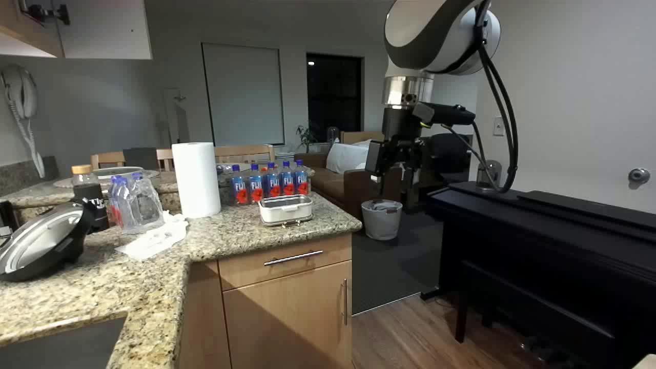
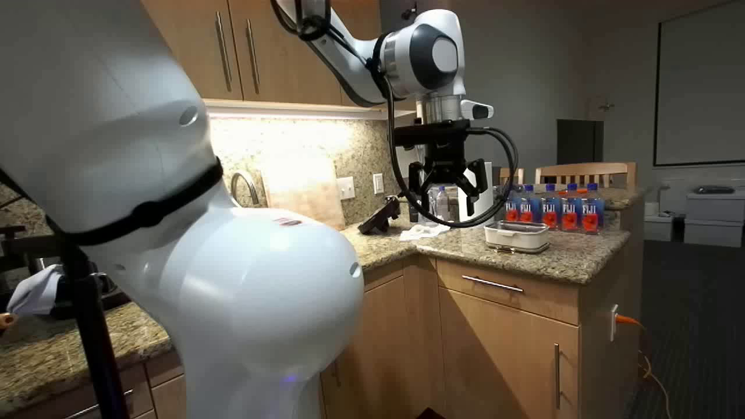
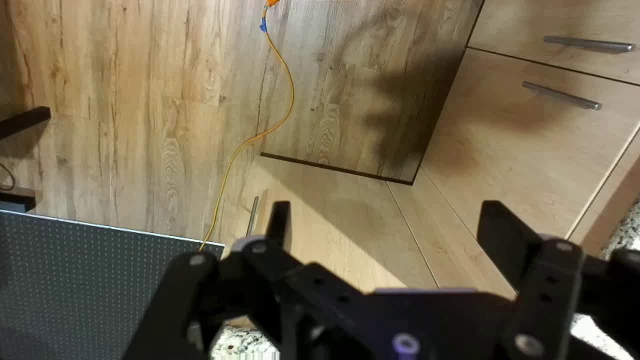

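Observation:
My gripper [image 2: 448, 203] points straight down in mid-air, its fingers spread wide with nothing between them. From the wrist, the gripper shows the same wide gap, with only floor and cabinet fronts below. A white rectangular container [image 1: 285, 209] rests on a wire stand on the granite counter, its top uncovered; the other exterior view shows this container [image 2: 517, 236] too. Behind it stands a row of several Fiji water bottles [image 1: 270, 183]. A paper towel roll [image 1: 197, 180] is upright to their left in the first exterior view.
A crumpled white cloth or paper [image 1: 157, 239] and more bottles [image 1: 133, 203] lie farther left, near a tilted black-rimmed lid [image 1: 46, 239]. The counter [image 1: 240, 237] has bare granite in front. An orange cord [image 3: 289, 99] crosses the floor. A black piano [image 1: 553, 246] stands right.

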